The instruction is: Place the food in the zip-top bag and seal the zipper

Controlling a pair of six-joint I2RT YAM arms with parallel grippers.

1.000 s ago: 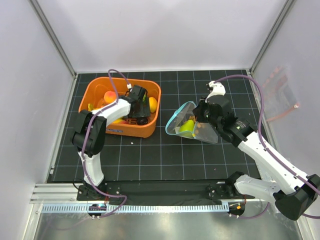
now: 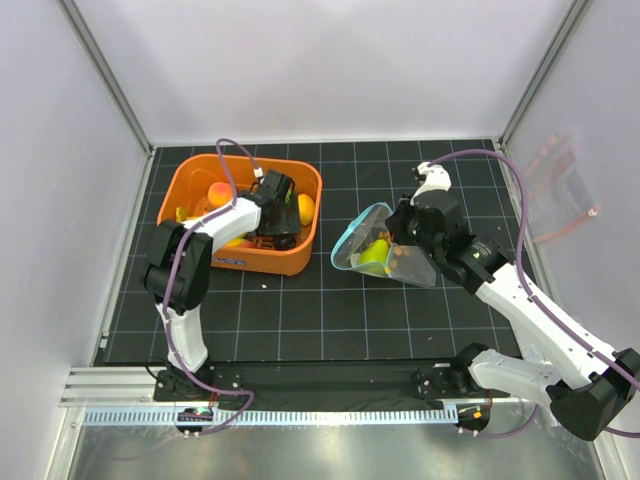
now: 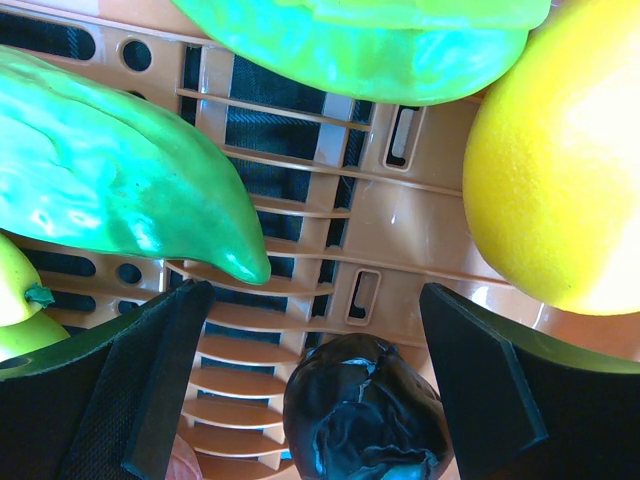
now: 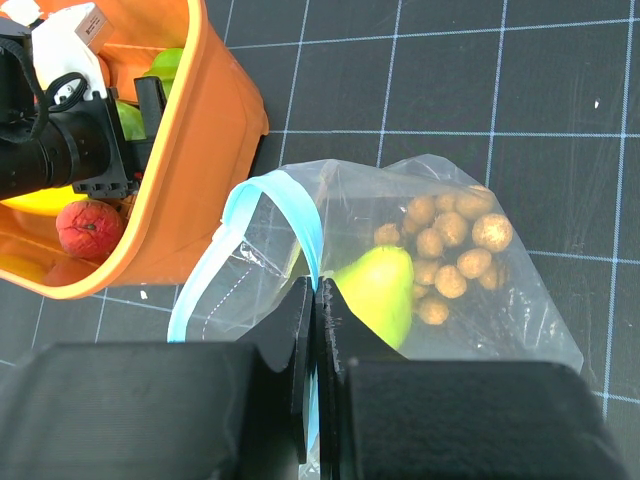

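Observation:
The clear zip top bag (image 4: 460, 330) lies on the dark mat with its blue-rimmed mouth (image 4: 235, 215) spread open toward the orange basket. Inside it are a yellow-green pear-like food (image 4: 382, 290) and several round brown pieces (image 4: 450, 228). My right gripper is shut on the bag's blue rim. Down in the orange basket (image 2: 290, 263), my left gripper stands open above the food. A dark, shiny round food (image 3: 362, 410) sits low between its fingers, untouched as far as shows. A green pepper-like food (image 3: 130, 175) lies to the left and a yellow food (image 3: 570, 160) to the right.
An orange round food (image 2: 220, 193) and a red one (image 4: 90, 228) also lie in the basket, whose walls rise around my left gripper. Bare mat (image 2: 290, 325) spreads between the basket and the bag and in front of both.

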